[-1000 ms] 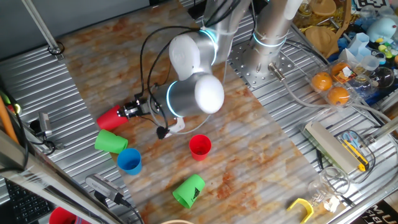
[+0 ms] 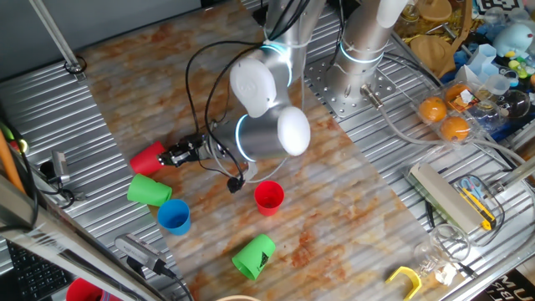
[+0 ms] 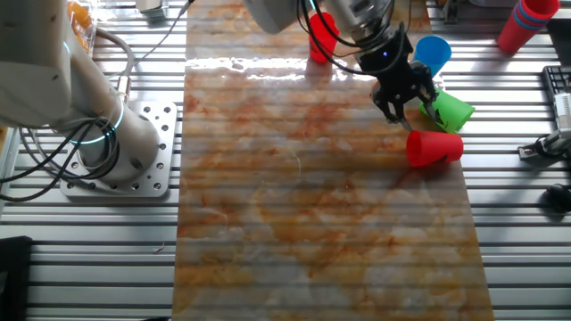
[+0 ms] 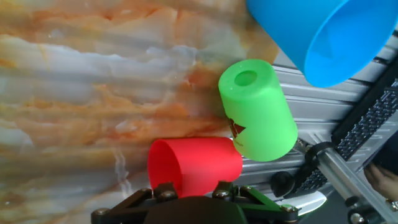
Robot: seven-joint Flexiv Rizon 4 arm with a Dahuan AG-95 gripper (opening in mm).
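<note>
A red cup (image 4: 199,163) lies on its side by the board's edge, its mouth facing left in the wrist view. Touching or nearly touching it is a green cup (image 4: 258,112), also tipped over. My gripper (image 3: 416,123) is beside the red cup, fingers spread apart with nothing visibly held between them. In exterior view 1 the gripper (image 2: 165,157) partly overlaps the red cup (image 2: 147,158), so contact is hard to judge. A blue cup (image 2: 174,216) stands past the green one (image 2: 150,191). Another red cup (image 2: 269,198) is upright, mouth up, and a second green cup (image 2: 253,257) lies toward the front.
The marbled board (image 3: 303,223) has wide free room on one side of the arm. Stacked cups (image 3: 526,25) stand off the board. A camera on a mount (image 2: 140,251) is near the blue cup. Clutter with orange balls (image 2: 455,128) lies beyond the robot base.
The arm has shifted slightly right and down in exterior view 1, its gripper moving a little down along the red cup. The cups look unmoved.
</note>
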